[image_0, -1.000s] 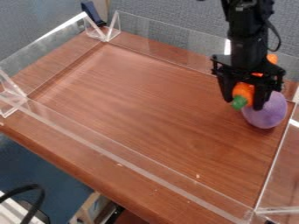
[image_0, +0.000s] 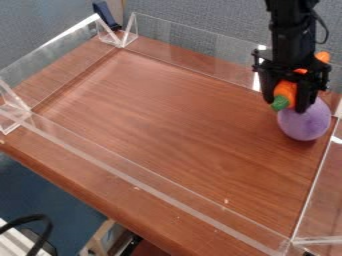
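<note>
My black gripper (image_0: 291, 80) reaches down from the top right, shut on an orange carrot (image_0: 285, 94) with a green top, held tilted over a purple round object (image_0: 306, 124) at the right side of the wooden table. The carrot's other end shows behind the gripper, partly hidden.
Clear plastic walls edge the wooden tabletop (image_0: 147, 130) on all sides. The middle and left of the surface are bare. A black cable (image_0: 40, 225) lies at the bottom left, outside the table.
My gripper and the carrot have risen, uncovering more of the purple object beneath.
</note>
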